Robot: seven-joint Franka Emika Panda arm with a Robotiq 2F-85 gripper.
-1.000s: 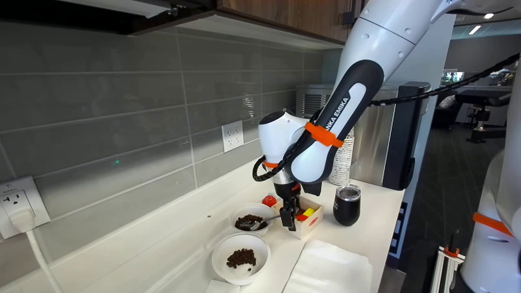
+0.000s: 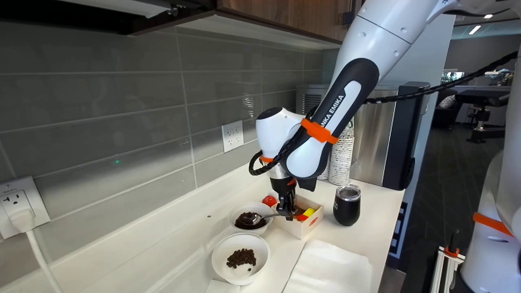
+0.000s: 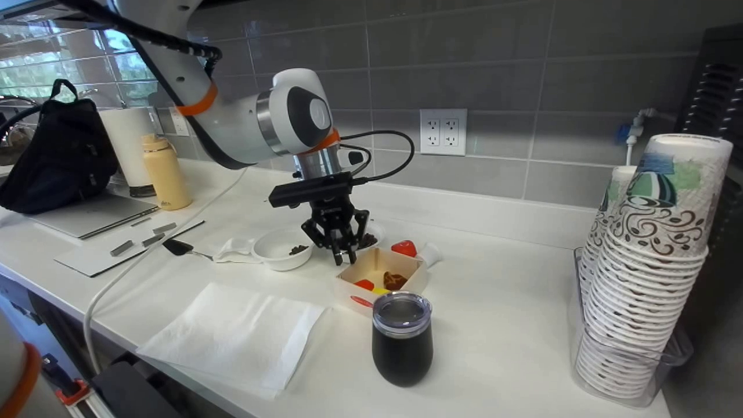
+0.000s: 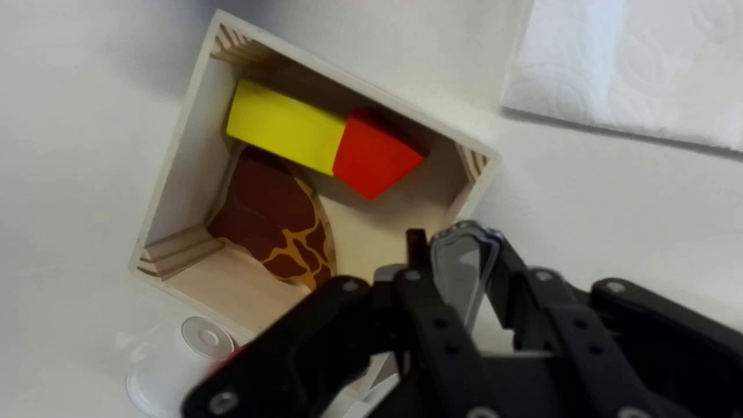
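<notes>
Closed around the handle of a metal spoon (image 2: 268, 216), my gripper (image 2: 288, 215) hangs beside the wooden box. The spoon's bowl end reaches over the farther white bowl (image 2: 263, 209), which holds dark brown pieces (image 2: 244, 220); whether the spoon carries any cannot be told. In the wrist view the handle end (image 4: 456, 268) sticks up between the fingers. A nearer white bowl (image 2: 218, 259) contains a smaller heap of brown pieces (image 2: 241, 257).
The open wooden box (image 4: 167, 167) holds a yellow block (image 4: 282, 125), a red block (image 4: 372, 157) and a brown steak-like piece (image 4: 268, 216). A black tumbler (image 3: 401, 352) stands near it. White paper towel (image 3: 237, 334) covers the counter in front; stacked cups (image 3: 648, 278) stand farther right.
My gripper has moved slightly left in exterior view 1, toward the wall, and its fingertips sit a little higher. The spoon has shifted with it over the farther bowl.
</notes>
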